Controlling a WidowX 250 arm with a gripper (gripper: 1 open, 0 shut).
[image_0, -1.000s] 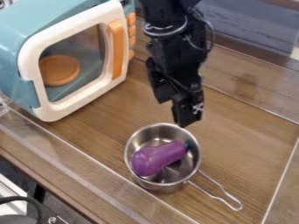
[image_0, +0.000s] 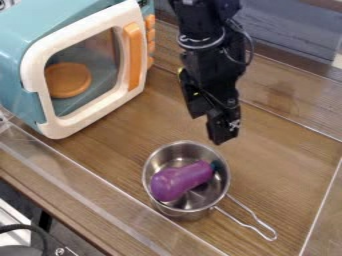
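Note:
A steel pot (image_0: 205, 202) with a long wire handle sits on the wooden surface, with a purple eggplant (image_0: 179, 180) lying inside it. The black gripper (image_0: 211, 123) hangs open above and behind the pot, apart from it, with nothing seen between its fingers.
A toy microwave (image_0: 40, 60) in blue and white stands at the upper left, an orange disc (image_0: 68, 77) visible inside. The wood to the right of the pot and in front of the microwave is clear. A dark cable shows at the lower left.
The gripper has moved slightly to the right. The pot and eggplant look unchanged.

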